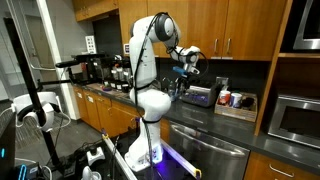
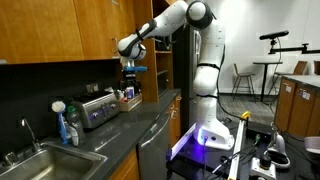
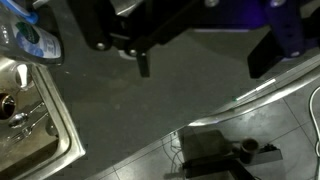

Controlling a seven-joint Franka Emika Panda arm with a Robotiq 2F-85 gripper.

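Note:
My gripper is open, its two dark fingers far apart, with only bare dark counter showing between them in the wrist view. From the first exterior view, the gripper hangs high above the counter, pointing down, in front of the silver toaster. The second exterior view has the gripper over the counter too, near the toaster. A clear bottle with a blue label stands at the wrist view's left edge.
The sink lies beside the bottle. A wooden tray with several small items stands against the back wall. Bare counter stretches along the front, above the dishwasher. Wall cabinets hang behind the arm.

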